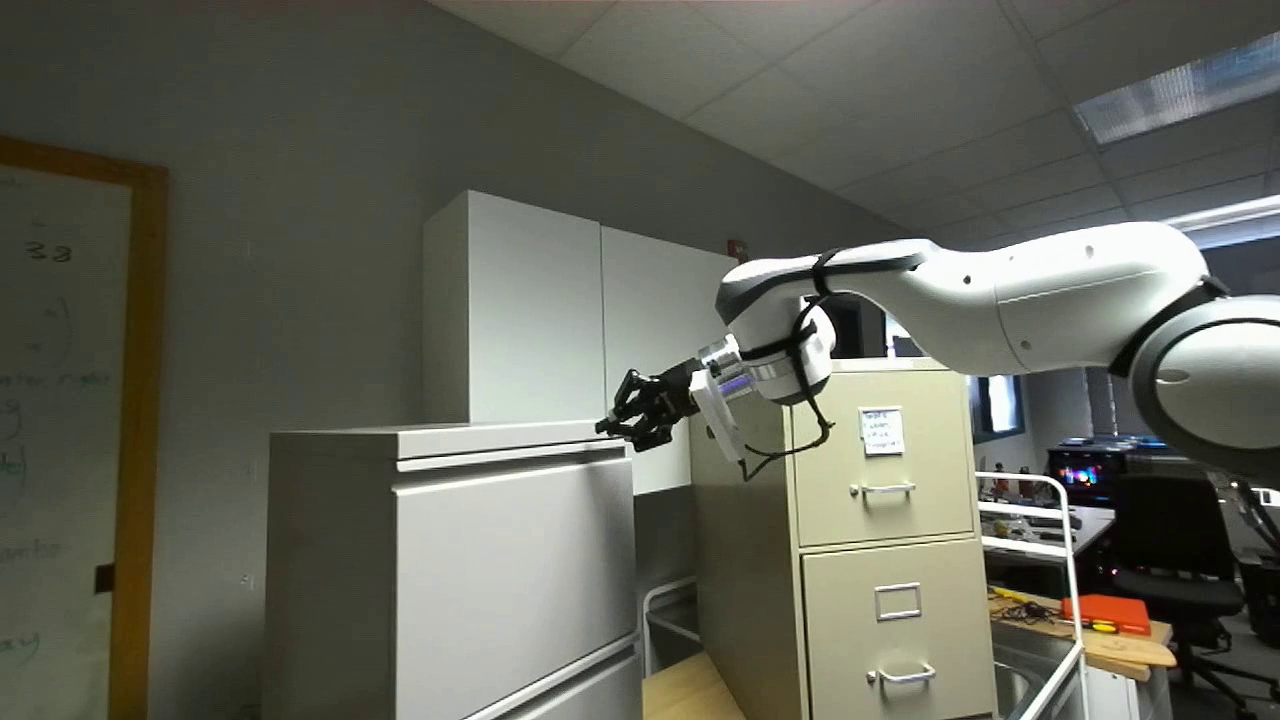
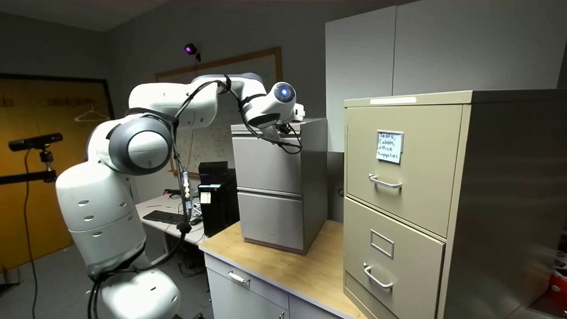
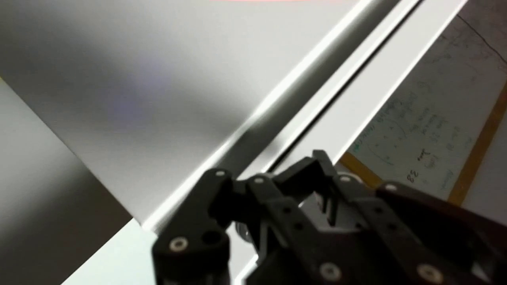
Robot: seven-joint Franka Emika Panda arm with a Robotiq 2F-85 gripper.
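A grey two-drawer cabinet (image 1: pixel 516 564) stands left of my arm in exterior view 1. My gripper (image 1: pixel 618 432) is at the near right end of its top edge. The wrist view has the black fingers (image 3: pixel 218 180) against the cabinet's top rim (image 3: pixel 328 128), by the recessed lip (image 3: pixel 271 107) over the upper drawer. They look closed on that rim, though the contact itself is partly hidden by the finger links. In exterior view 2 the wrist covers most of the gripper at the cabinet (image 2: pixel 268 165). Both drawers look closed.
A beige filing cabinet (image 1: pixel 888 480) stands close on the right, with a paper label (image 2: pixel 389 146) on its upper drawer. White wall cabinets (image 1: pixel 540 312) hang behind. Bare wooden counter (image 2: pixel 327 250) lies between the two drawer cabinets.
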